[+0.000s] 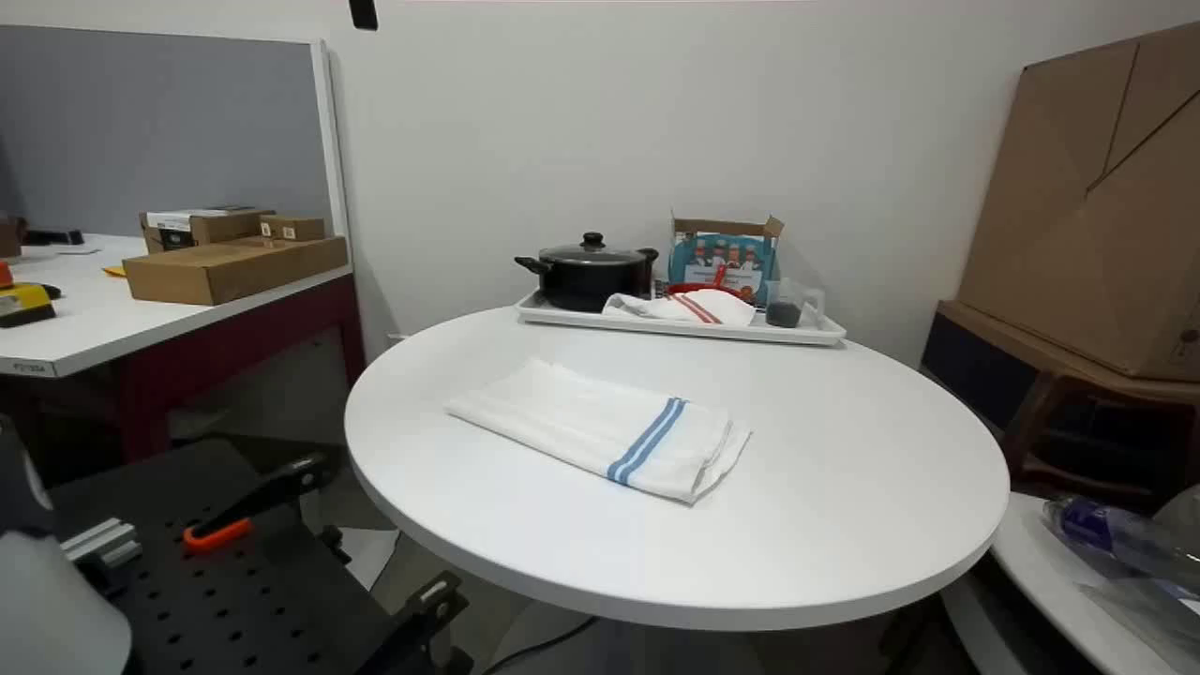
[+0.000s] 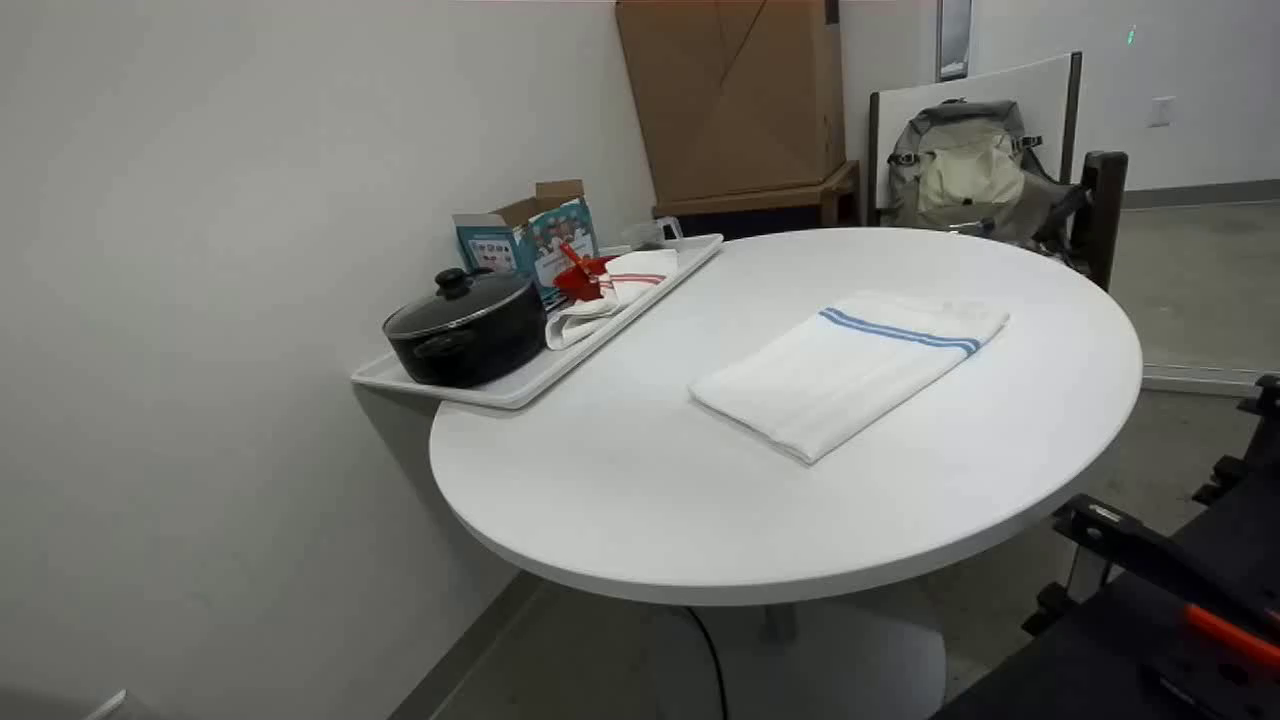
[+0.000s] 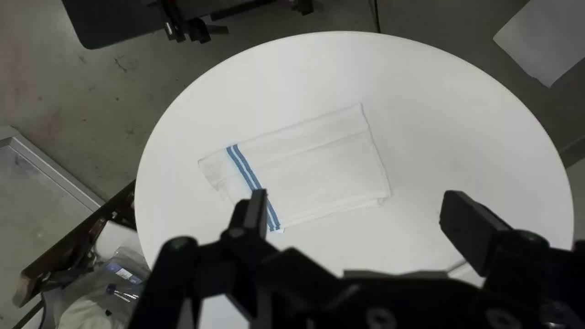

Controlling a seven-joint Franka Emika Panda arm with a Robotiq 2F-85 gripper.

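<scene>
A white towel [image 1: 579, 422] with two blue stripes near one end lies folded and flat on the round white table [image 1: 855, 495]. Its whole outline shows in both exterior views. In the wrist view the towel [image 3: 323, 164] is seen from high above, and the gripper covers a little of its striped corner. My gripper stands open, its fingers wide apart and nothing between them. It hangs well above the table, apart from the towel. In exterior view 1 only a small dark piece shows at the top edge; exterior view 2 does not show the gripper.
Along the wall, a white tray [image 2: 546, 382] holds a black lidded pot [image 2: 468, 330], a red-striped cloth [image 2: 636, 274], a red item [image 2: 582, 278], a blue box [image 1: 731, 257] and a clear cup [image 1: 784, 304]. Bare tabletop surrounds the towel. A black perforated platform [image 1: 225, 585] stands beside the table.
</scene>
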